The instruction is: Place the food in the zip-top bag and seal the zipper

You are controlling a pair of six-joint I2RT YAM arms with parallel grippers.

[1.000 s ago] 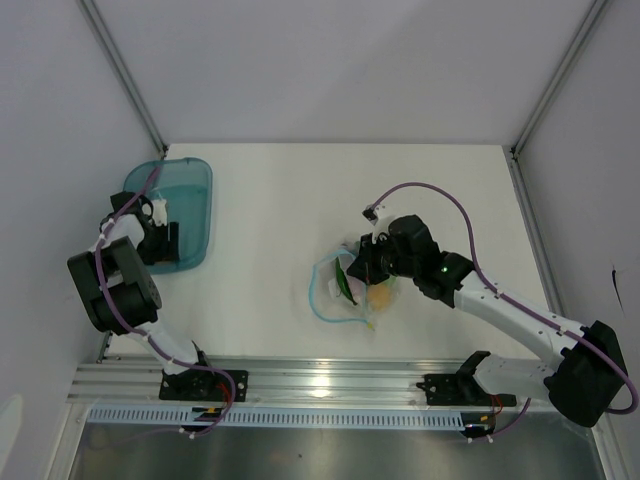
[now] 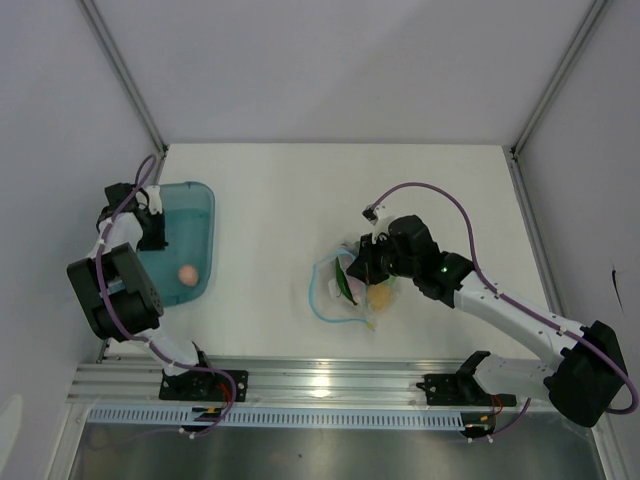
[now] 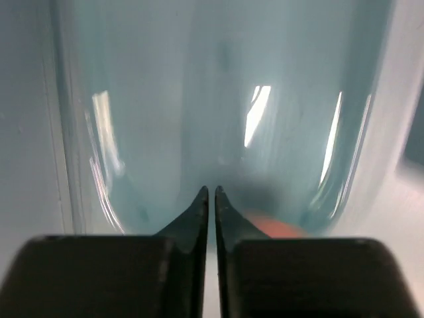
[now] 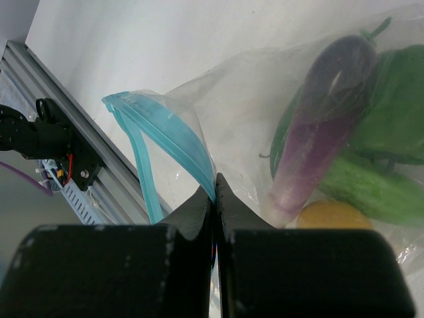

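A teal bin at the left holds an orange round food. My left gripper is over the bin; in its wrist view the fingertips meet, shut with nothing visible between them. At the centre lies a clear bag with a blue zipper, containing an eggplant, a green cucumber, green peppers and a yellow-orange item. My right gripper is shut at the bag's opening, with the blue zipper edge running to its fingertips.
The white table is clear between bin and bag and behind the bag. A metal rail runs along the front edge, with walls at the sides and back.
My left gripper has risen slightly toward the back, and the teal bin has shifted toward the front, exposing the orange food in the top view. The right arm is still.
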